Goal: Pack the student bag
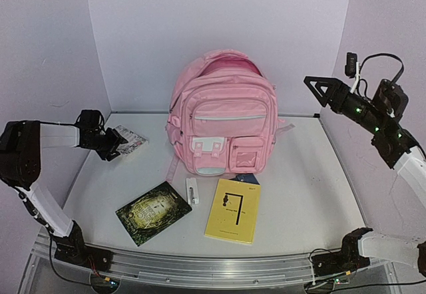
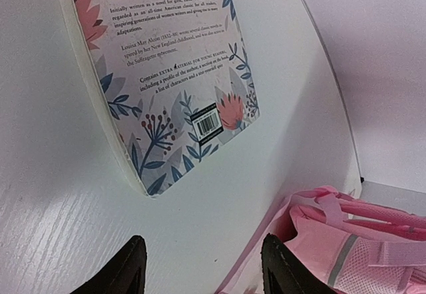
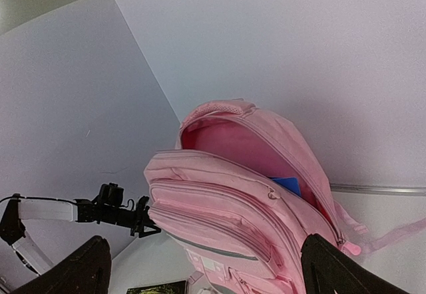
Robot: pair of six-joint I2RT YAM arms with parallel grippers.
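The pink student bag [image 1: 229, 118] stands upright at the back centre, its top unzipped and gaping; in the right wrist view something blue [image 3: 287, 185] shows inside it. At the left lies a white book with flower pictures [image 2: 166, 74], back cover up. My left gripper hovers close to that book with fingers apart and nothing between them. A dark green book [image 1: 154, 212] and a yellow book [image 1: 233, 211] lie flat in front of the bag, with a small white object [image 1: 192, 191] between them. High at the right, my right gripper is open and empty.
A dark blue item [image 1: 246, 178] peeks out from behind the yellow book. Pink straps [image 1: 172, 168] trail on the table [image 1: 306, 187], whose right part is clear. Walls close in the left, back and right sides.
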